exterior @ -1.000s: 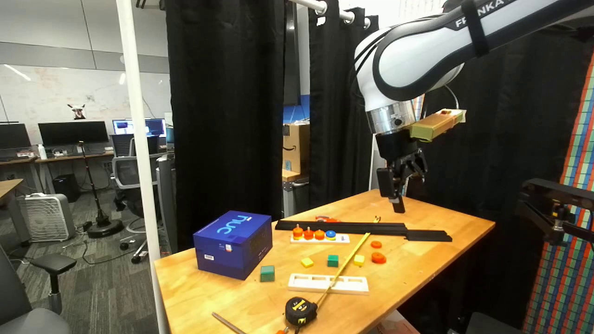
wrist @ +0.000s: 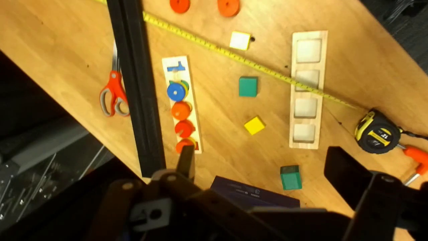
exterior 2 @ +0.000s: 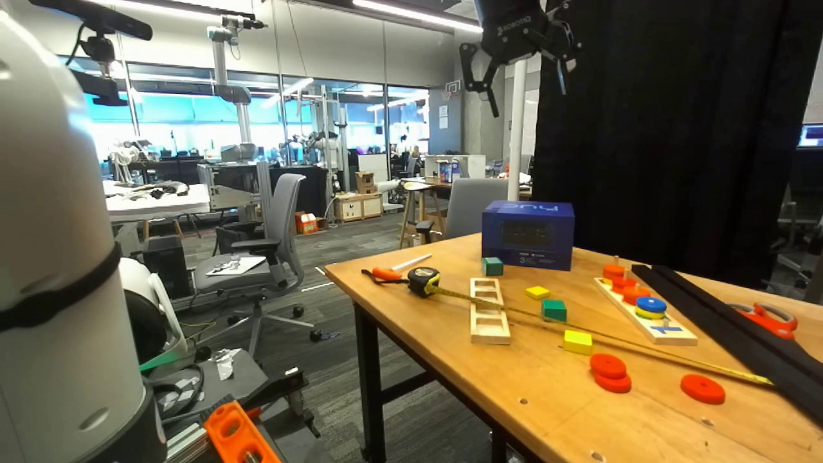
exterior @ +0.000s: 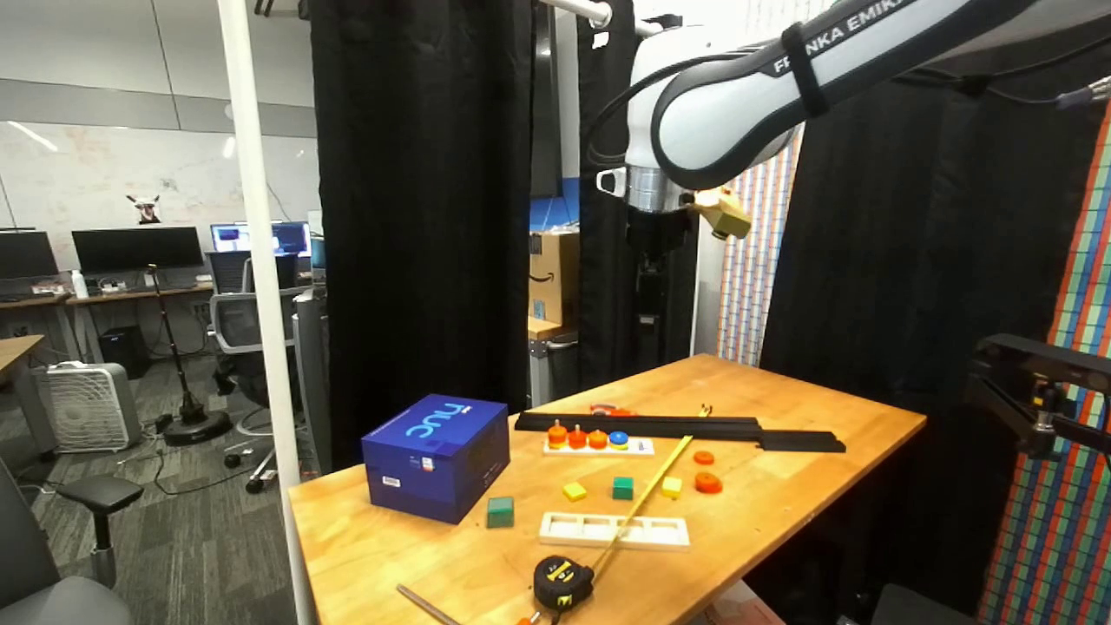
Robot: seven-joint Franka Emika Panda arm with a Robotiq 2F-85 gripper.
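Observation:
High over the table, my gripper stands open, and nothing shows between its fingers. In the wrist view the table lies below it. A pale wooden tray with several empty square compartments is at the right, the tape measure's yellow blade crossing it. Left of the tray lie a green block, a yellow block and another yellow block; a second green block is near the blue box. A peg board carries orange-red rings and a blue ring.
The blue box stands at the table's left side. Black strips run along the back, with red scissors behind. Loose red rings lie at one end. The tape measure body and a screwdriver are near the other end.
The arm has swung left and upward in exterior view 1, its gripper turning from tilted to more upright. Objects on the table have not moved.

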